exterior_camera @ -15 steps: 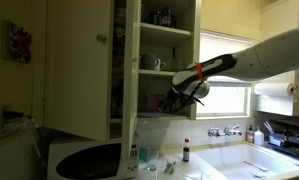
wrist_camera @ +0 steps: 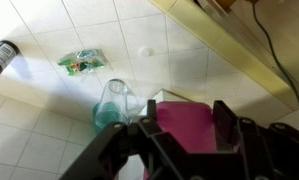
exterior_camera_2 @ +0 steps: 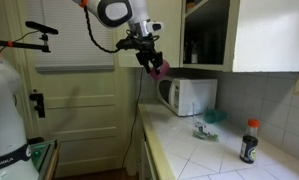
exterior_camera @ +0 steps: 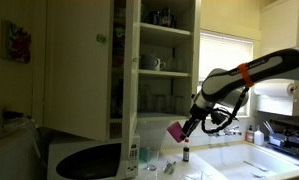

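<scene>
In the wrist view my gripper is shut on a pink cup (wrist_camera: pixel 184 126), its fingers on either side of the cup. Seen from the first exterior view, the pink cup (exterior_camera: pixel 176 131) hangs tilted above the counter, in front of the open cabinet and below its lower shelf. The second exterior view puts the pink cup (exterior_camera_2: pixel 159 71) high over the counter, close to the white microwave (exterior_camera_2: pixel 187 94).
On the tiled counter (exterior_camera_2: pixel 194 155) stand a dark bottle with a red cap (exterior_camera_2: pixel 250 141) and a clear glass (wrist_camera: pixel 113 103); a green-and-white packet (wrist_camera: pixel 82 62) lies nearby. The open cabinet door (exterior_camera: pixel 79 70) and shelves with glasses (exterior_camera: pixel 157 103) border the space. The sink (exterior_camera: pixel 244 160) is to the right.
From inside the cabinet opening, the gripper and pink cup have come down and outward to the right. The cup now hangs lower, clear of the shelves.
</scene>
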